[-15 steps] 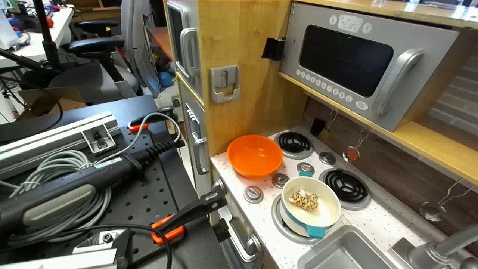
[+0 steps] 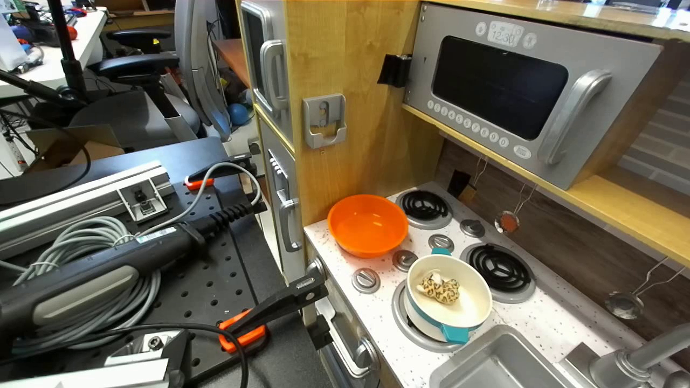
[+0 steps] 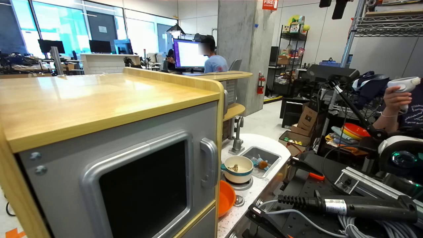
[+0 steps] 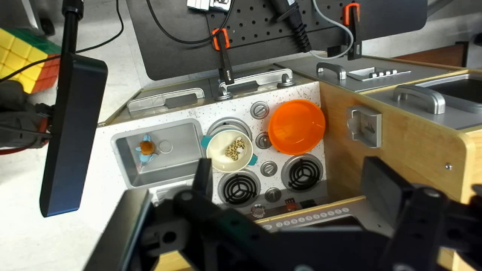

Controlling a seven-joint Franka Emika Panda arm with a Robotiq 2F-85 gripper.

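Observation:
In the wrist view my gripper hangs high over the toy kitchen, its two fingers wide apart and nothing between them. Below it a cream pot (image 4: 220, 153) with teal handles sits on a front burner. A small leopard-spotted toy (image 4: 234, 149) lies inside the pot; exterior view 1 also shows the pot (image 2: 470, 297) and the spotted toy (image 2: 440, 289). Beside the pot, toward the wooden side wall, stands an empty orange bowl (image 4: 296, 127). A blue and brown toy (image 4: 147, 148) lies in the grey sink (image 4: 176, 174). Only exterior view 2 shows the gripper, its fingertips at the top edge toward the right.
A microwave (image 2: 498, 84) overhangs the back of the counter. The faucet (image 2: 637, 359) rises behind the sink. Tall wooden cabinet walls (image 2: 356, 84) bound the bowl's side. A black table (image 2: 194, 291) with cables and clamps stands in front. Two back burners are bare.

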